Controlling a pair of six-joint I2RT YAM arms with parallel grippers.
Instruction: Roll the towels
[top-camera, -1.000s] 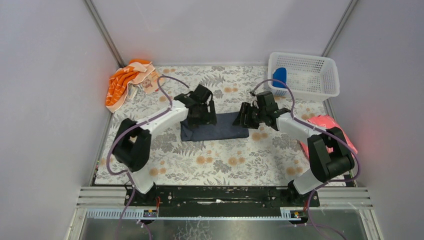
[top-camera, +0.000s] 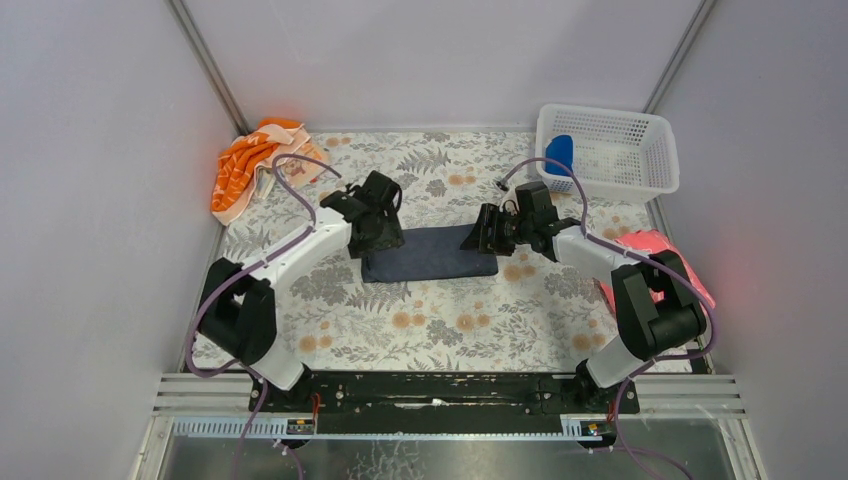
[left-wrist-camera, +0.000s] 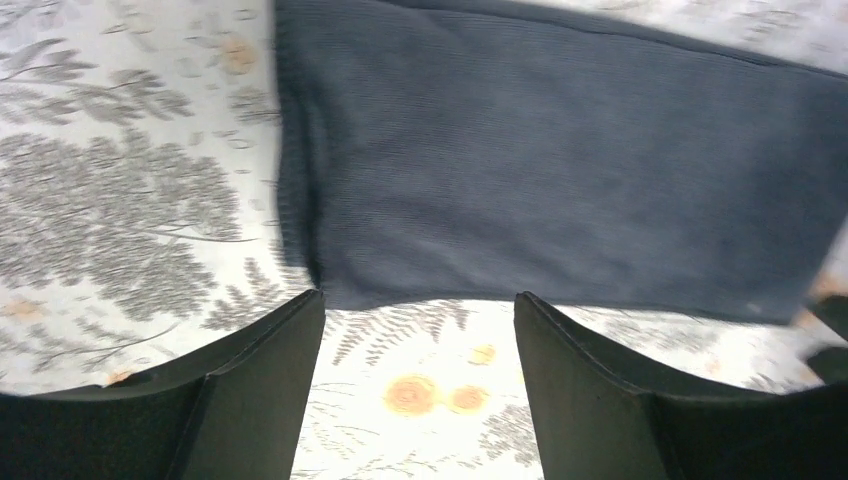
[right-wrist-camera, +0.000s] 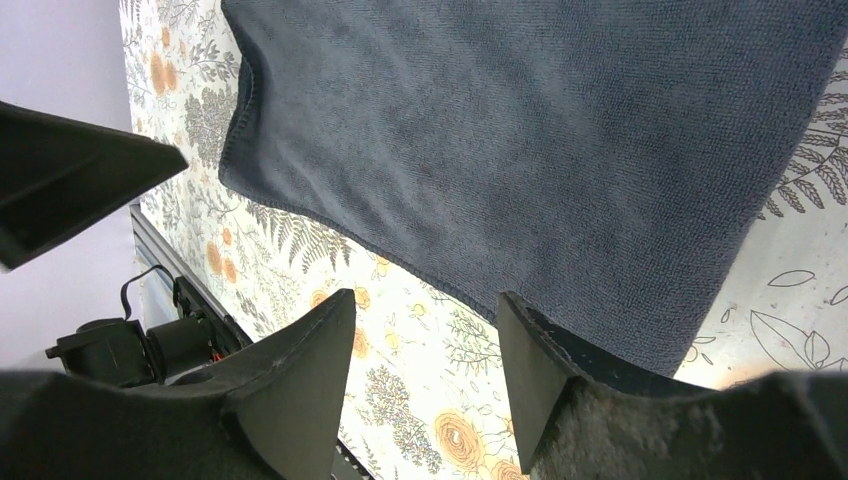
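Observation:
A dark grey-blue towel (top-camera: 430, 262) lies folded into a long strip across the middle of the patterned table, its left edge doubled in the left wrist view (left-wrist-camera: 540, 160). My left gripper hangs over that left end, fingers apart and empty. My right gripper hovers at the towel's right end, open, with nothing between its fingers; the towel (right-wrist-camera: 530, 150) spreads beneath it.
An orange-striped towel (top-camera: 245, 165) is heaped at the back left. A white basket (top-camera: 620, 150) with a blue item (top-camera: 560, 150) stands at the back right. A pink cloth (top-camera: 645, 243) lies at the right edge. The front of the table is clear.
My left gripper has moved leftward to above the towel's left end. The right arm has shifted only slightly. The towel looks unchanged.

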